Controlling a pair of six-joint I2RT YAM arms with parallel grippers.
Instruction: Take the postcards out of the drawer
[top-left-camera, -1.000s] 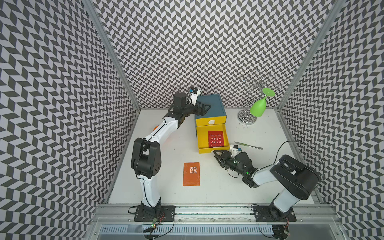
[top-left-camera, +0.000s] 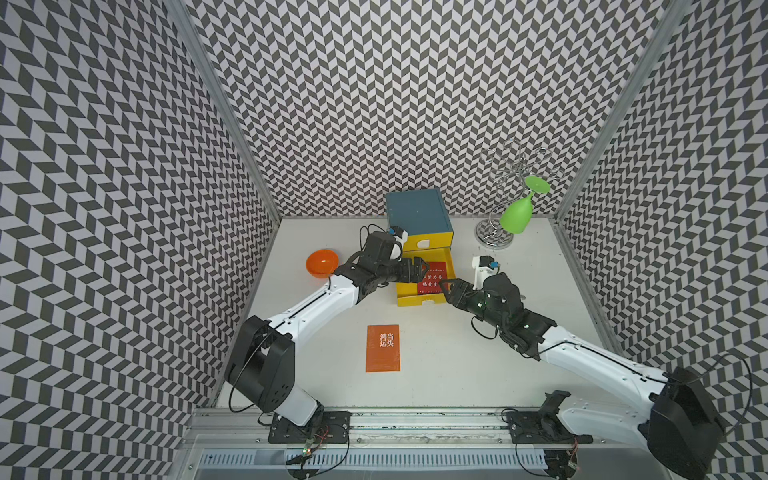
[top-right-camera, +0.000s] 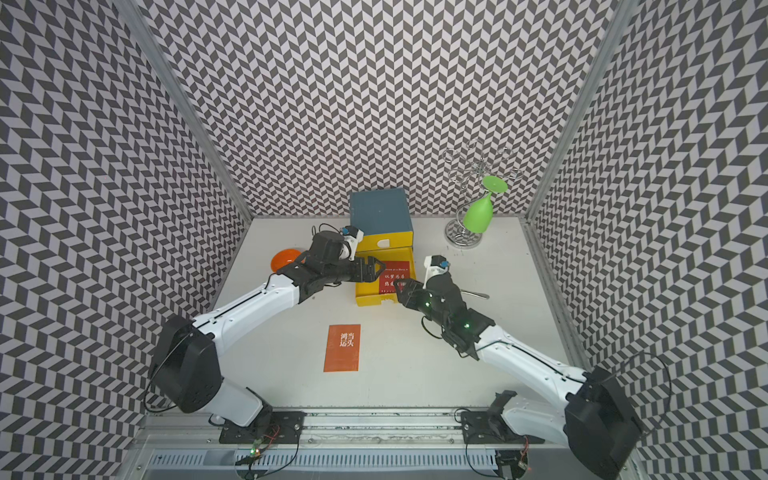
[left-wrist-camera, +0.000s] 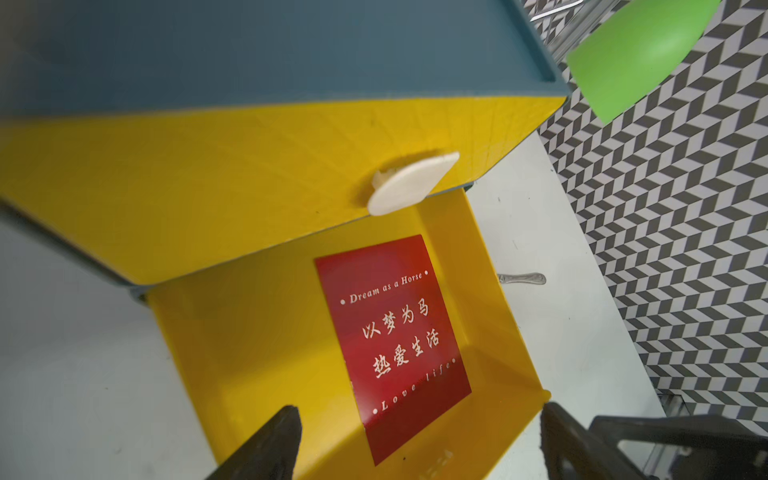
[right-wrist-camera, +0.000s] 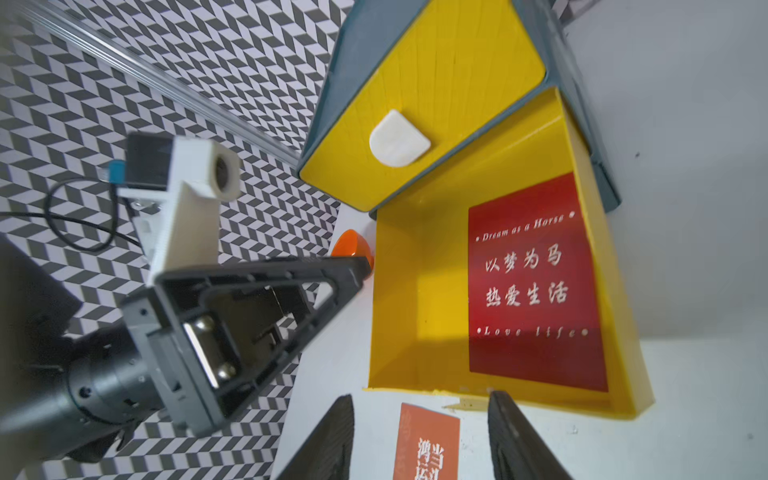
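A red postcard with white lettering lies flat in the pulled-out yellow drawer, against its right side. An orange-red card lies on the table in front of the drawer. My left gripper is open over the left part of the drawer; in the left wrist view its fingers stand wide apart with nothing between them. At the drawer's front right corner is my right gripper, also open. Its fingertips are apart and empty in the right wrist view, clear of the postcard.
The blue-grey cabinet with a shut yellow upper drawer stands behind. An orange bowl is at left. At back right, a metal rack carries a green goblet. A knife handle shows right of the drawer.
My left gripper has come forward and down from the cabinet top to over the drawer. The right one has moved up from the drawer front to its right corner. The postcard stays put.
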